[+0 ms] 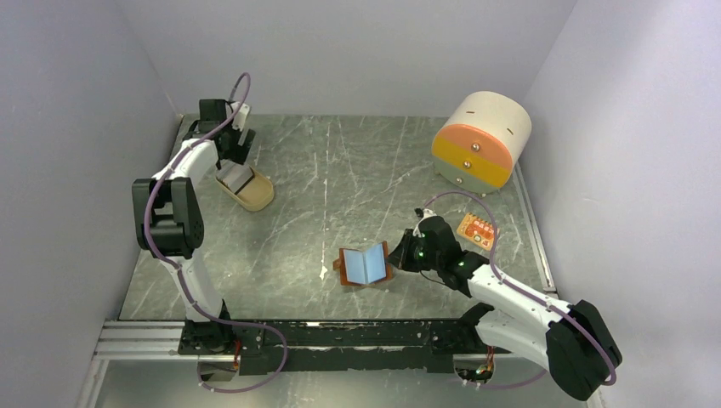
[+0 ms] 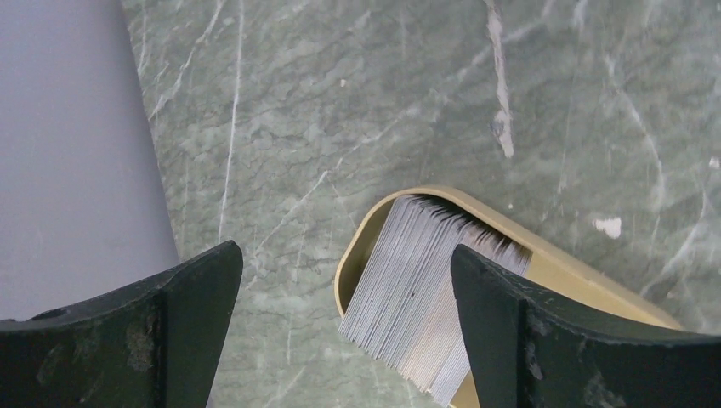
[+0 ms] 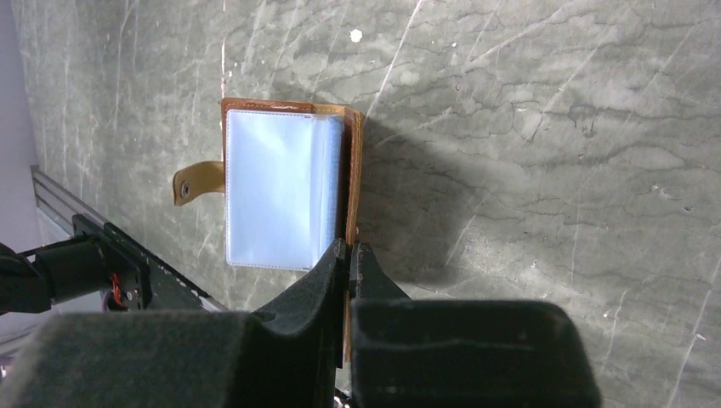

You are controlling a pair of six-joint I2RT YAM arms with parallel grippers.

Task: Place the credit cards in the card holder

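A stack of thin cards (image 2: 410, 293) leans in rows inside a tan oval box (image 2: 587, 279), seen from above in the left wrist view. Over this box my left gripper stands open, its fingers wide apart and nothing gripped between them. The brown card holder (image 3: 293, 105) lies spread on the table with pale blue sleeves (image 3: 270, 187) showing and a snap strap (image 3: 200, 181) on its left. My right gripper is shut on the holder's raised right-hand cover edge. In the top view the box (image 1: 255, 195) is partly covered by the left arm.
A rounded cabinet (image 1: 489, 140) with coloured drawers stands at the back right. An orange booklet (image 1: 477, 230) lies in front of it, near the right arm. The table's middle is clear; a wall runs close along the left side.
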